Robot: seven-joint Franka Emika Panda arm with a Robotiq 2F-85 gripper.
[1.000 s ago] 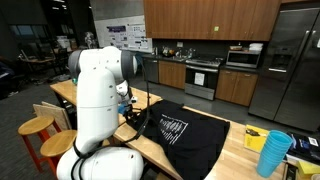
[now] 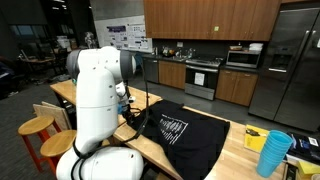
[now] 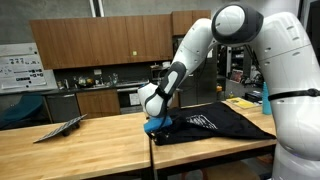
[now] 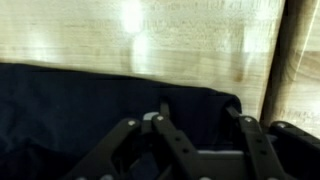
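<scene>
A black cloth (image 2: 200,140) with pale markings lies spread on the wooden table, somewhat rumpled. In the second exterior view the cloth (image 3: 225,122) stretches to the right of my gripper (image 3: 158,130), which points down at its near left part. From the wrist, the cloth (image 4: 90,95) fills the lower left, and a corner of it lies just ahead of my gripper. The dark fingers stand apart over that corner. Black on black hides whether any fabric lies between them.
Bare wood (image 3: 70,145) shows left of the cloth. A stack of blue cups (image 2: 273,153) and a yellow item (image 2: 256,137) stand at the table's right end. Stools (image 2: 40,125) stand off the left side.
Across the two exterior frames the arm is in almost the same place. The cloth looks the same.
</scene>
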